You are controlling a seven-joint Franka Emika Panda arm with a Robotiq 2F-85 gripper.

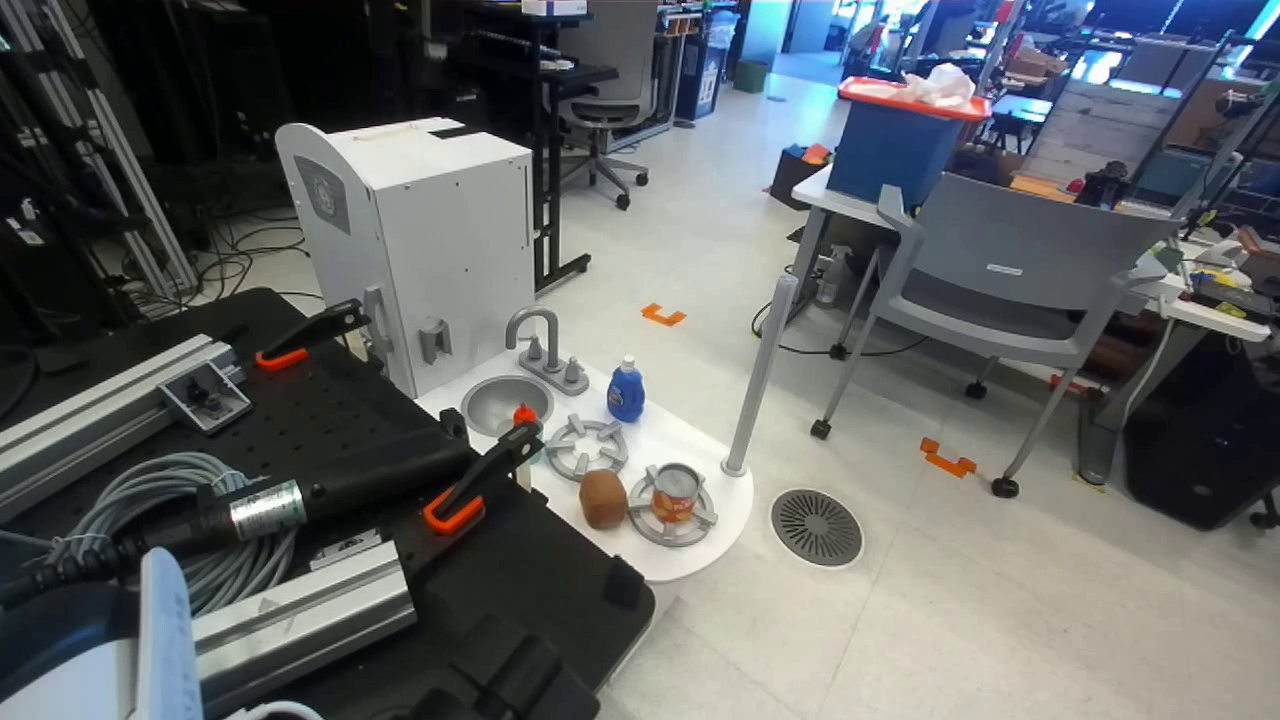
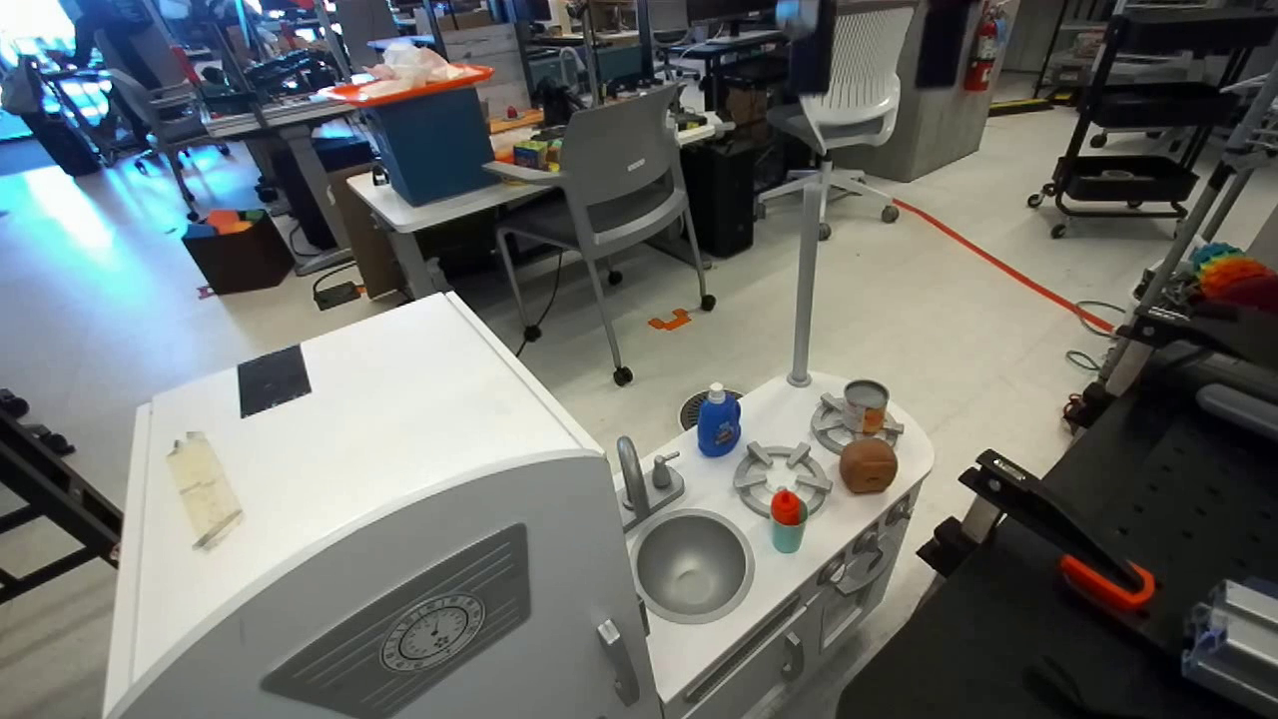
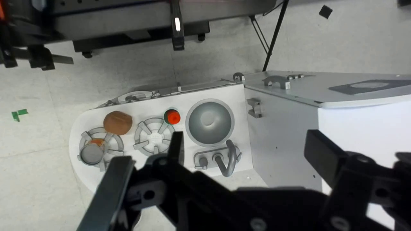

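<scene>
In the wrist view my gripper is open, its dark fingers wide apart and nothing between them. Below it lies a white toy kitchen counter. A brown rounded object rests by the front burner. An orange-labelled can stands on that burner. Near the sink is a teal cup with a red top showing in it. A blue bottle stands upright towards the counter's back edge; the wrist view hides it behind the gripper.
The tall white cabinet rises at one end of the counter. A grey faucet and an upright grey post stick up. A black table with clamps borders the front. The second burner is bare.
</scene>
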